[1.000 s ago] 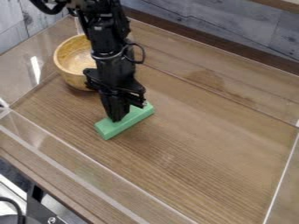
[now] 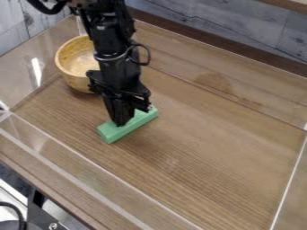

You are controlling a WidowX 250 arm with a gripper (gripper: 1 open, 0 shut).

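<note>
My black gripper [image 2: 118, 115] reaches down from the top and hovers low over a green rectangular block [image 2: 127, 128] lying on the wooden table [image 2: 216, 153]. The gripper's tip is just over the upper-left part of the block; whether it touches it cannot be told. The fingers look close together, with nothing visible held between them.
A tan bowl [image 2: 79, 67] sits behind the arm at the upper left. The right half and front of the table are clear. A raised wooden edge runs along the top right.
The arm has shifted very slightly over the last second. The green block lies in about the same place.
</note>
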